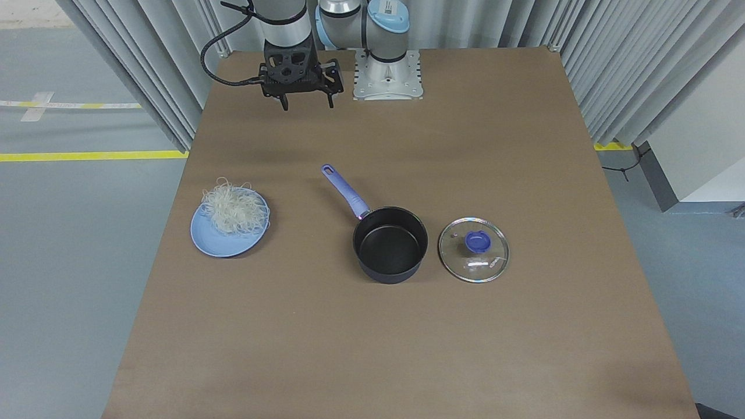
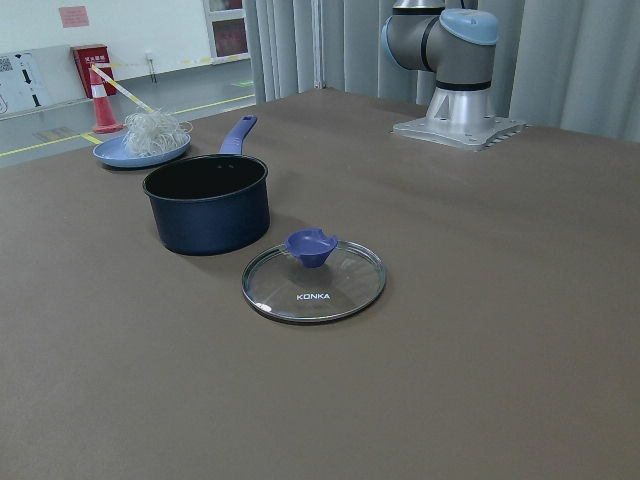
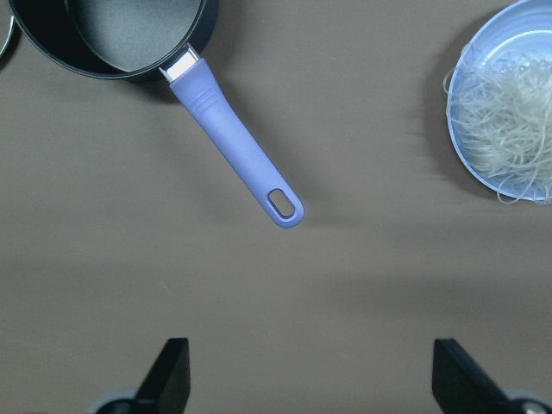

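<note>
My gripper (image 1: 307, 102) hangs at the back left of the table, open, with nothing between its fingers. In front of it stands a dark saucepan (image 1: 389, 244) with a lilac handle (image 3: 237, 138) angled toward the back. Left of the pan in the front view lies a blue plate (image 1: 216, 241) heaped with pale stringy noodles (image 1: 232, 208). Right of the pan rests a glass lid (image 1: 461, 262) with a blue knob (image 2: 310, 245), flat on the table.
The brown table (image 1: 391, 349) is clear across its front and right side. The robot's base plate (image 1: 387, 87) sits at the back edge, with grey curtains behind.
</note>
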